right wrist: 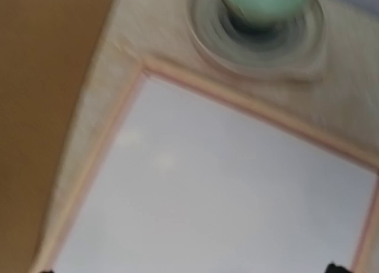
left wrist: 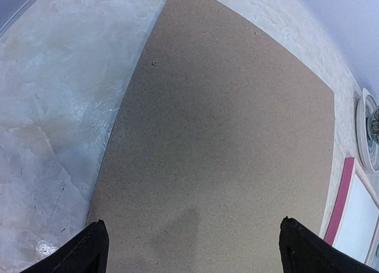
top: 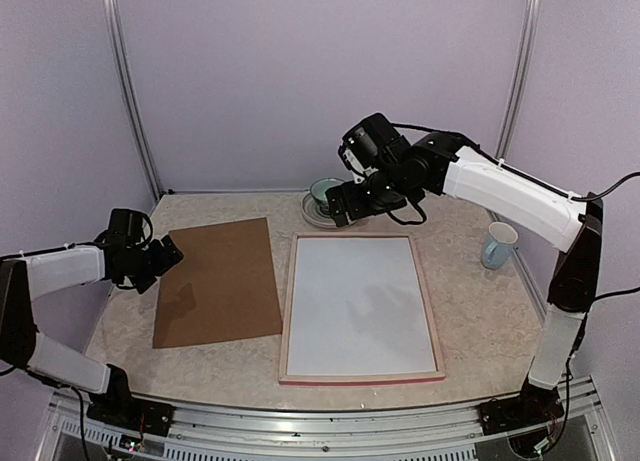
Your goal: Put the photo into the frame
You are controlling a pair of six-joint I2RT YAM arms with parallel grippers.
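A wooden frame (top: 435, 341) with a white inner surface lies flat at the middle of the table. To its left, a flat brown board (top: 225, 281) rests on the table with a narrow gap between them; no separate photo can be made out. Over the board's left edge hovers my left gripper (top: 165, 259), open and empty, its fingertips (left wrist: 308, 249) at the bottom corners of the left wrist view. My right gripper (top: 345, 203) is raised above the frame's far edge, open with nothing held; only slivers of its fingers (right wrist: 336, 268) show in the right wrist view.
Behind the frame, a green bowl (right wrist: 269, 3) stands on a round plate (right wrist: 222, 51), partly hidden by the right gripper in the top view. A light blue mug (top: 498, 246) stands at the back right. Bare table (top: 485, 331) lies right of the frame.
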